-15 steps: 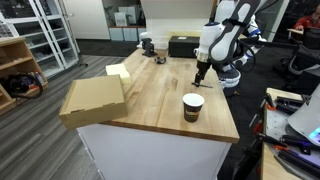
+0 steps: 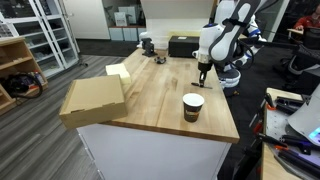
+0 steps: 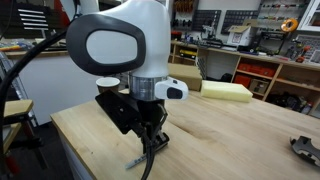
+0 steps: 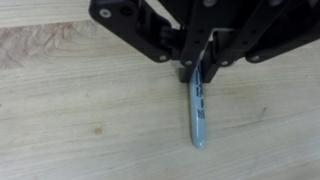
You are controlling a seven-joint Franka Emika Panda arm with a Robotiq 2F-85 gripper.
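A grey-blue marker (image 4: 198, 118) with dark print lies lengthwise below the fingers in the wrist view, over the pale wooden tabletop. My gripper is shut on its upper end, the pads hiding that part. In exterior view 2 my gripper (image 3: 150, 142) is low over the table near its front edge, and the marker (image 3: 136, 161) sticks out beside the dark fingers. Seen from exterior view 1, the gripper (image 2: 203, 76) is at the table's right side. Whether the marker still touches the wood, I cannot tell.
A white cup with a dark band (image 2: 193, 106) stands towards the near end of the table. A cardboard box (image 2: 93, 100) and a pale yellow block (image 2: 119, 74) sit to the left. The middle of the tabletop (image 2: 155, 95) is clear.
My gripper has shifted slightly to the right and lower in exterior view 1, over the marker's place. The cup, box and block have stayed put.
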